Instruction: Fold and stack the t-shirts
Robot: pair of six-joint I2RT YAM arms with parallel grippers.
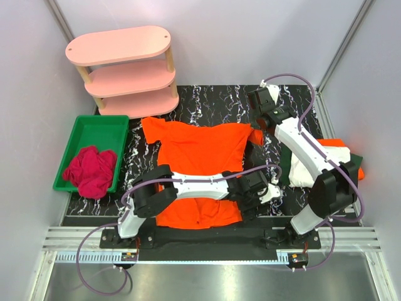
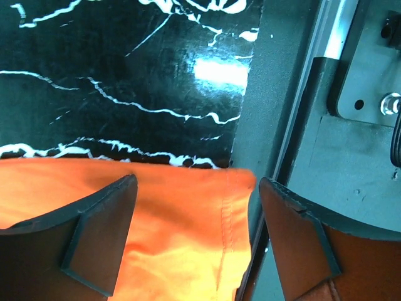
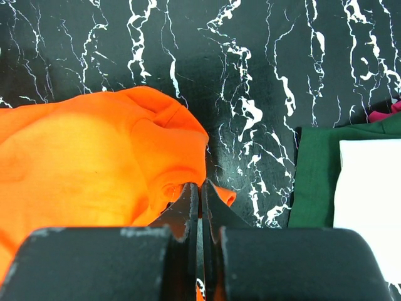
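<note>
An orange t-shirt (image 1: 200,147) is spread out in the middle of the table, partly covered by my left arm. Its hem corner (image 2: 235,188) lies between the parted fingers of my left gripper, down at the table's front edge; no grip on the cloth shows. At the shirt's far right, my right gripper has its fingers closed, and the sleeve (image 3: 169,150) is gathered at the fingertips, with a bit of cloth poking out to their right.
A green bin (image 1: 76,138) at left holds a crumpled dark red cloth (image 1: 93,172). Behind it stands a pink shelf (image 1: 128,69). Folded white (image 1: 301,169), green and orange shirts lie at right, under the right arm. Bare table shows at the back.
</note>
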